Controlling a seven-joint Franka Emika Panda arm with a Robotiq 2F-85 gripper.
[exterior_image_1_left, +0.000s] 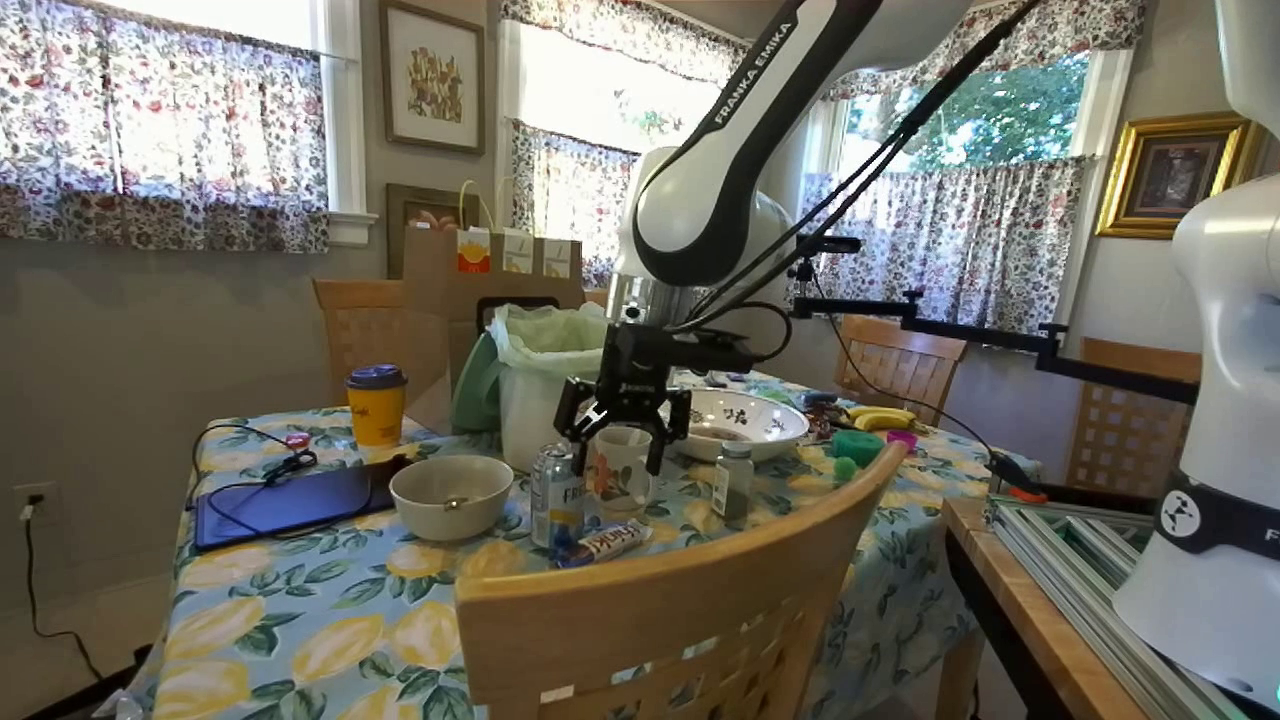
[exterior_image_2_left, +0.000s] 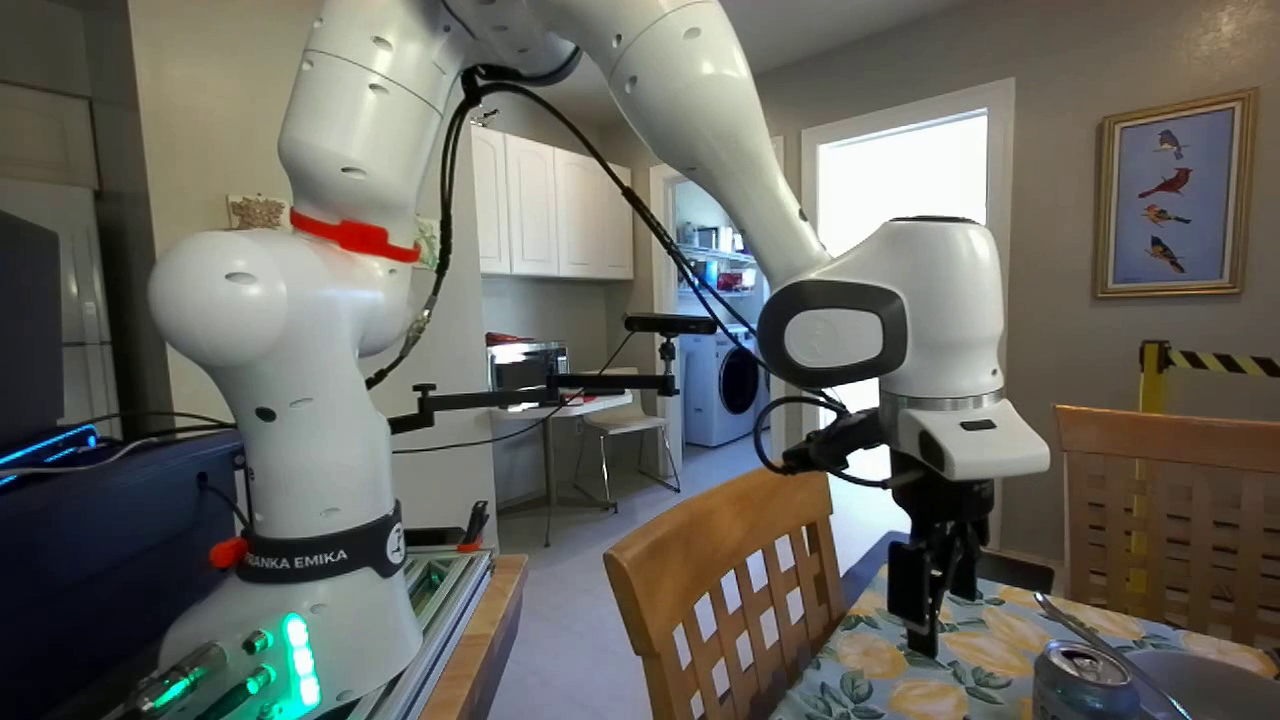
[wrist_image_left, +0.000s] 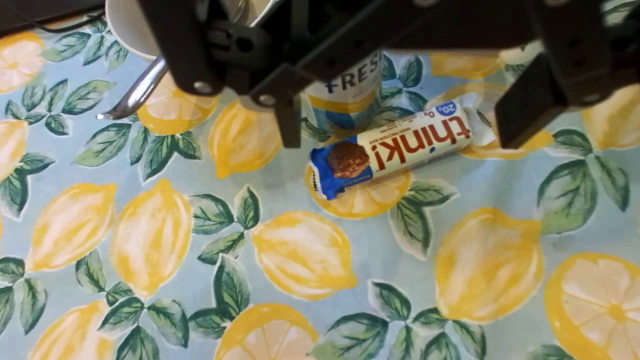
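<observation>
My gripper (exterior_image_1_left: 620, 466) hangs above the table with its fingers apart and nothing held between them. In the wrist view a snack bar (wrist_image_left: 414, 141) in a white and blue wrapper lies flat on the cloth, seen below the gap between the fingers. Close behind the bar stands a silver drink can (exterior_image_1_left: 558, 494), partly covered by a finger in the wrist view. Past the gripper sits a mug (exterior_image_1_left: 623, 474) with a printed pattern, and to its right a small clear jar (exterior_image_1_left: 732, 480) with a grey lid.
Left of the can stands a bowl (exterior_image_1_left: 452, 497) with a spoon handle. A lined bin (exterior_image_1_left: 534, 396) and a patterned dish (exterior_image_1_left: 774, 420) are behind. A chair back (exterior_image_1_left: 672, 588) rises at the near edge. Bare cloth (wrist_image_left: 288, 300) lies in front of the bar.
</observation>
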